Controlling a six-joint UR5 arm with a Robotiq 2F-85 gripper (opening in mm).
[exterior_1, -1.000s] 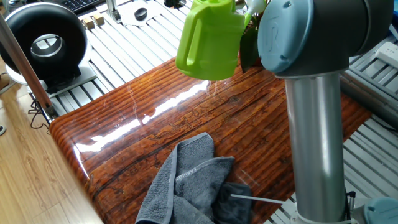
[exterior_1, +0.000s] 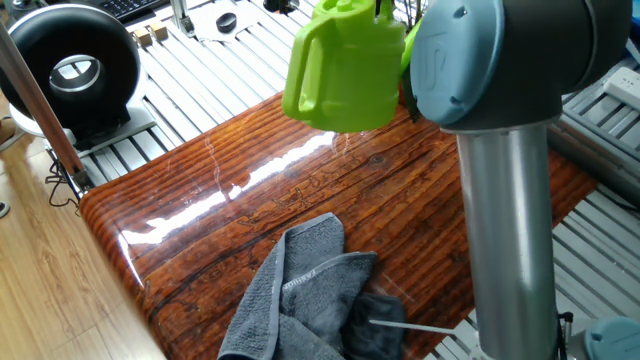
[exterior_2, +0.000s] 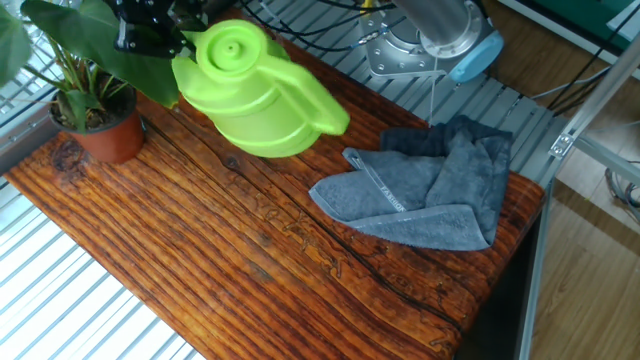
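A bright green watering can (exterior_1: 345, 75) (exterior_2: 265, 105) hangs above the wooden board, its lid up and its handle toward the right in exterior view 2. Beside the lid, at the upper left of that view, is my black gripper (exterior_2: 182, 42). It appears shut on the can, which is clear of the board, though the can and leaves hide the exact contact. Exterior view 1 mostly hides the gripper behind the can and the frame's top edge. A potted plant (exterior_2: 112, 138) with broad leaves stands just left of the can, on the board's corner.
A crumpled grey towel (exterior_1: 310, 290) (exterior_2: 430, 195) covers one end of the glossy wooden board (exterior_1: 200, 230). My arm (exterior_1: 510, 230) rises on the right in exterior view 1. A black ring-shaped device (exterior_1: 75, 75) stands off the board. The board's middle is clear.
The can has turned and its spout has dropped slightly toward the plant's side. A dark part now shows at the can's top in exterior view 1. The towel has not moved.
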